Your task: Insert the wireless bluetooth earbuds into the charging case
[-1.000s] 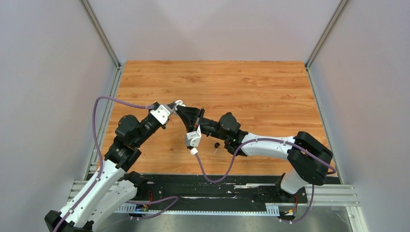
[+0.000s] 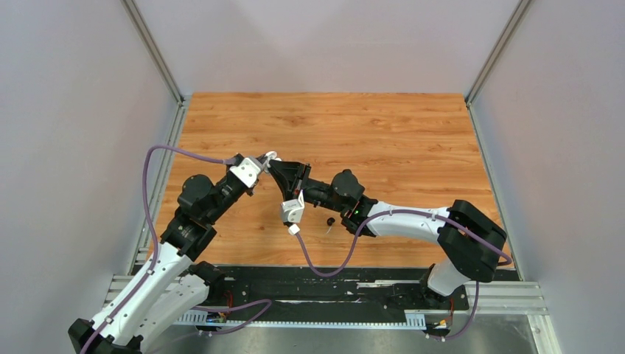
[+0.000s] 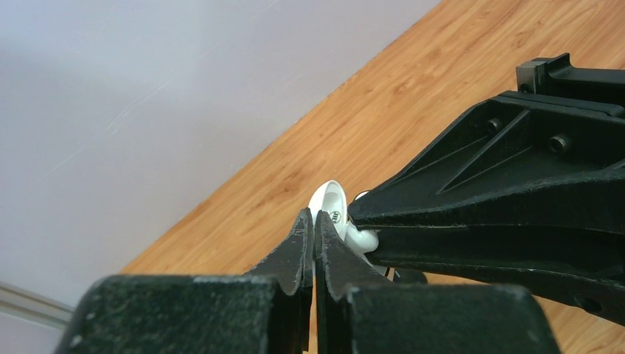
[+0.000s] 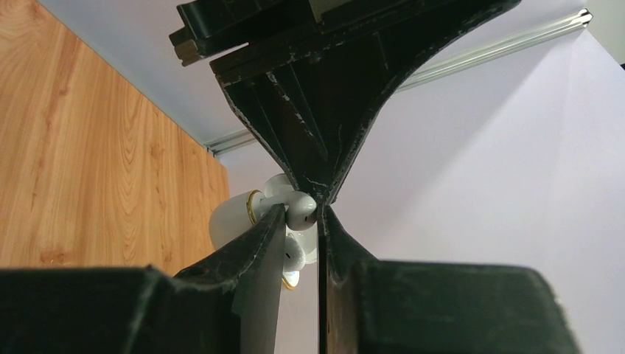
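Observation:
The white charging case (image 3: 333, 199) is raised off the table with its lid up, and my left gripper is shut on it. In the right wrist view, a gold-edged white part of the case (image 4: 231, 221) shows beyond the fingers. A rounded white earbud (image 4: 301, 212) appears at the case, between the parted fingertips of my right gripper. From the left wrist, the same earbud (image 3: 362, 240) shows between the right fingers, beside the case. Contact with the fingers and how deep it sits cannot be told.
Both arms meet over the left part of the wooden table, whose back and right are clear. A small black item (image 2: 330, 221) lies near the right forearm. Purple cables (image 2: 324, 274) run along both arms.
Both arms hold nearly the same pose across the top views. The right arm has shifted only very slightly; any finger motion is too small to see there.

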